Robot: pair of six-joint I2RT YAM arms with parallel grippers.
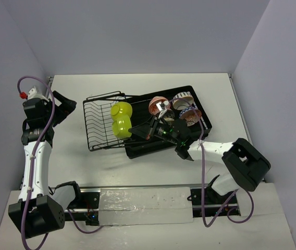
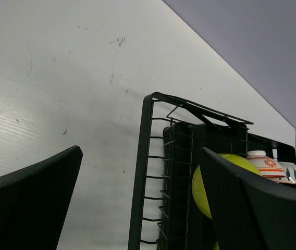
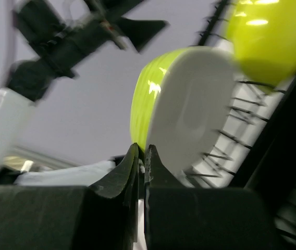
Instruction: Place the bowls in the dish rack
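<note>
My right gripper (image 1: 132,131) is shut on the rim of a yellow-green bowl (image 1: 121,126), tilted on its side over the wire dish rack (image 1: 95,122); in the right wrist view its fingertips (image 3: 150,156) meet the bowl's lower edge (image 3: 147,99). A second yellow-green bowl (image 1: 121,109) sits just behind it in the rack (image 3: 262,31). My left gripper (image 1: 67,104) stands open left of the rack, with nothing between its fingers; its view shows the rack's frame (image 2: 144,135).
A black tray (image 1: 148,153) beside the rack holds several patterned bowls (image 1: 182,100), partly hidden by my right arm. The counter (image 1: 137,80) is clear behind and in front of them. Walls enclose both sides and the back.
</note>
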